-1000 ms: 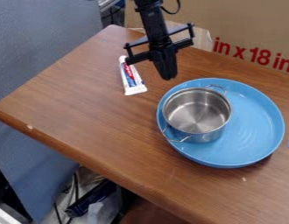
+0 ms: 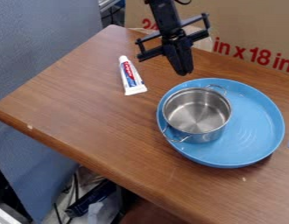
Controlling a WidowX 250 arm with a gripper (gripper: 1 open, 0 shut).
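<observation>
A black gripper [image 2: 182, 63] hangs over the back of the wooden table, pointing down, right of and above a white toothpaste tube [image 2: 131, 77] that lies on the wood. Whether its fingers are open or shut is unclear. A steel pot [image 2: 197, 114] with wire handles stands on a blue plate [image 2: 255, 131] at the right, below and in front of the gripper.
Bare wood [image 2: 100, 131] fills the left and front of the table. A cardboard sheet with red printing [image 2: 255, 54] stands along the back. The left table edge drops toward clutter on the floor.
The gripper has shifted to the right and slightly up, away from the tube. The tube, pot and plate have not moved.
</observation>
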